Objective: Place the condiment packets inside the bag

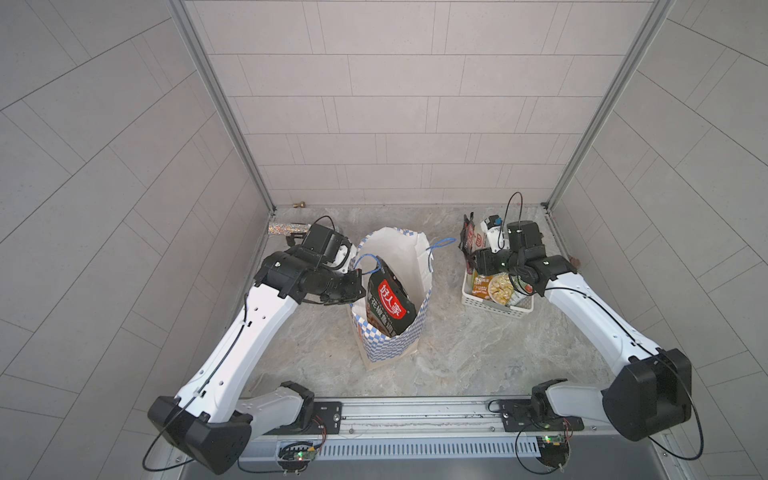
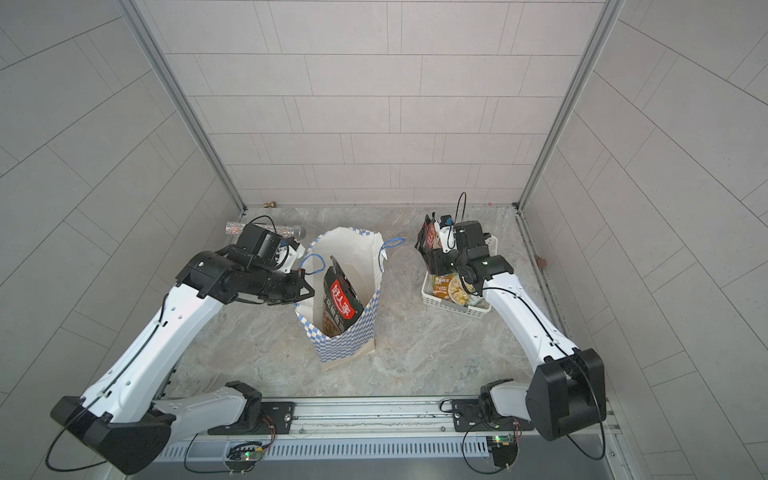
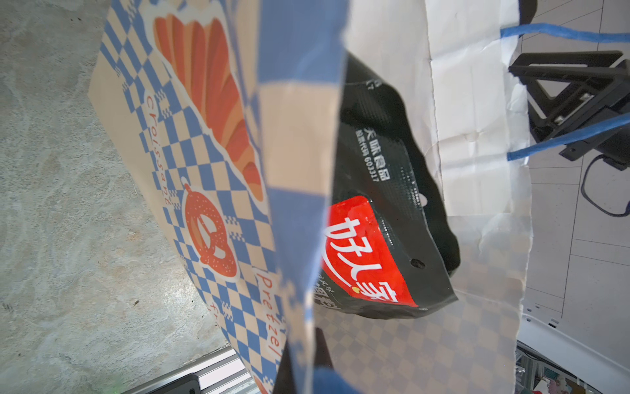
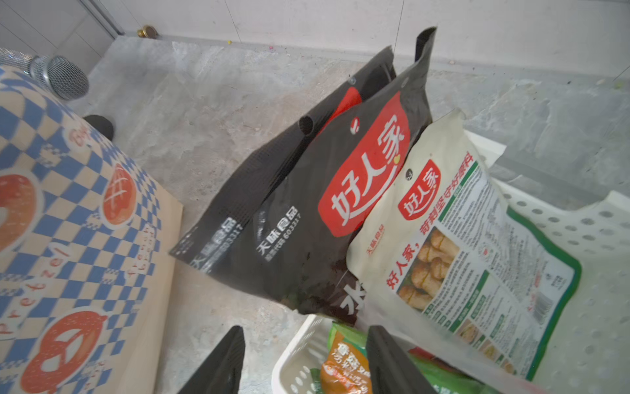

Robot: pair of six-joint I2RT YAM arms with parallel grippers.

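Observation:
The blue-and-white checked paper bag (image 1: 388, 345) stands open-topped on the table, with a black packet with a red label (image 1: 389, 300) leaning inside. My left gripper (image 1: 357, 286) is shut on the bag's left rim; the left wrist view shows the thin bag wall (image 3: 302, 262) running down between its dark fingers. On the right, my right gripper (image 1: 480, 262) is at the white basket (image 1: 497, 307), fingers apart and empty. Black packets (image 4: 308, 203) and a pale mushroom packet (image 4: 452, 262) stand in the basket ahead of its fingers (image 4: 223, 364). An orange packet (image 4: 347, 364) lies lower there.
Two blue handles (image 1: 442, 242) stick up from the bag's rim. Behind the left arm lies a glittery microphone (image 2: 233, 228). Bare table (image 1: 472, 352) separates the bag from the basket, and the back wall stands close behind the basket.

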